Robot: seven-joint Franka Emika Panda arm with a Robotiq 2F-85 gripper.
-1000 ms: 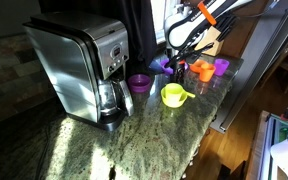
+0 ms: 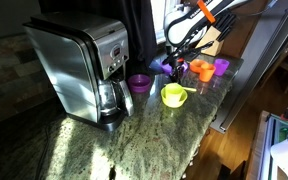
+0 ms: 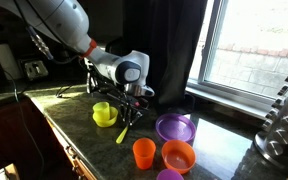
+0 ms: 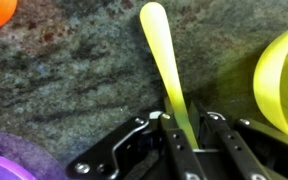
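Observation:
A long yellow utensil [image 4: 162,50] with a rounded end runs up from between the fingers of my gripper, which is shut on it. In exterior view 2 the same utensil [image 3: 122,134] hangs tilted just below the gripper [image 3: 129,122], close over the counter. Whether its end touches the counter I cannot tell. Beside it stands a yellow bowl [image 3: 105,121] with a yellow cup [image 3: 101,108] inside; the bowl's curved wall [image 4: 271,85] fills the right edge of the wrist view.
A purple plate [image 3: 175,128], an orange cup [image 3: 144,153], an orange bowl [image 3: 178,156] and a purple cup [image 3: 170,175] stand nearby. The coffee maker [image 2: 79,65] and a purple bowl [image 2: 139,83] are on the other side. The front counter [image 2: 144,145] is clear.
The yellow utensil shows at a slightly different angle beside the yellow bowl. The arm has barely moved, and the dishes stay in place.

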